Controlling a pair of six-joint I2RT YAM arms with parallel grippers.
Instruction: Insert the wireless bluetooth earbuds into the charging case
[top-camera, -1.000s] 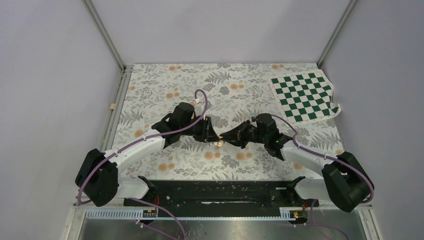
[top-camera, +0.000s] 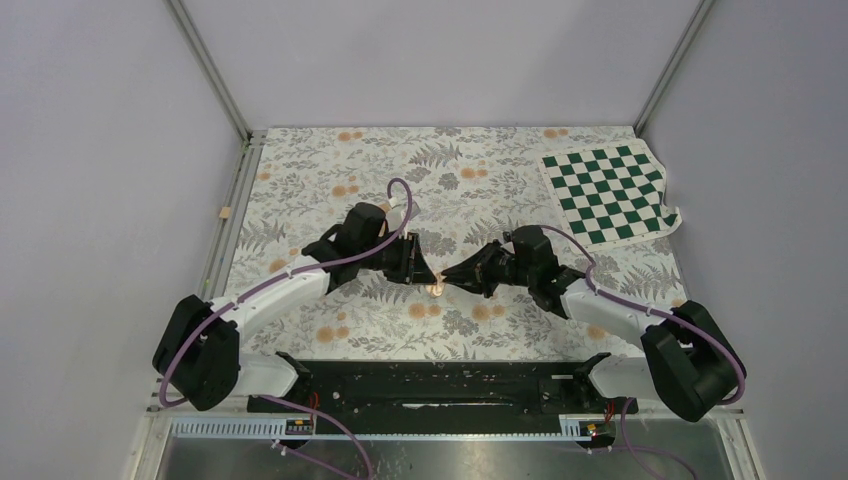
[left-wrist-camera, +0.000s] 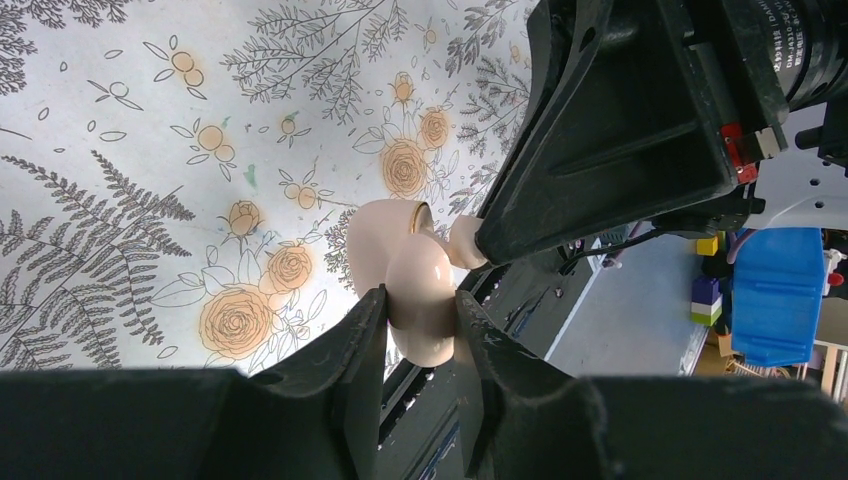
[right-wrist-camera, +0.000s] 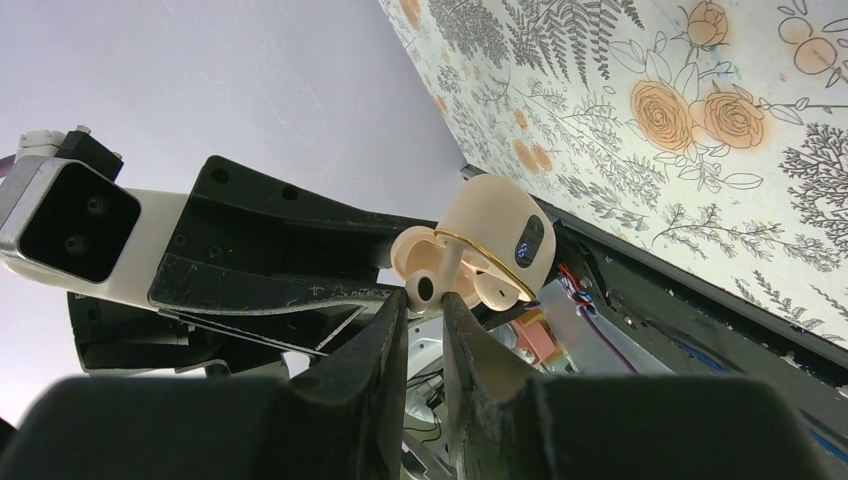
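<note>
The cream charging case (right-wrist-camera: 495, 225) is held in the air near the middle of the table, lid open, by my left gripper, which is shut on it. My right gripper is shut on a cream earbud, held at the open mouth of the case; in the left wrist view it shows beside the case (left-wrist-camera: 465, 240). Another cream piece shows inside the case in the right wrist view; whether it is the second earbud or part of the case I cannot tell for sure.
The patterned table mat (top-camera: 430, 170) is mostly clear around the arms. A checkered board (top-camera: 610, 193) lies at the back right. The table's dark front edge (top-camera: 440, 385) runs well in front of both grippers.
Both arms stand almost where they were; the cream case between the grippers shows slightly shifted to the left in the top view.
</note>
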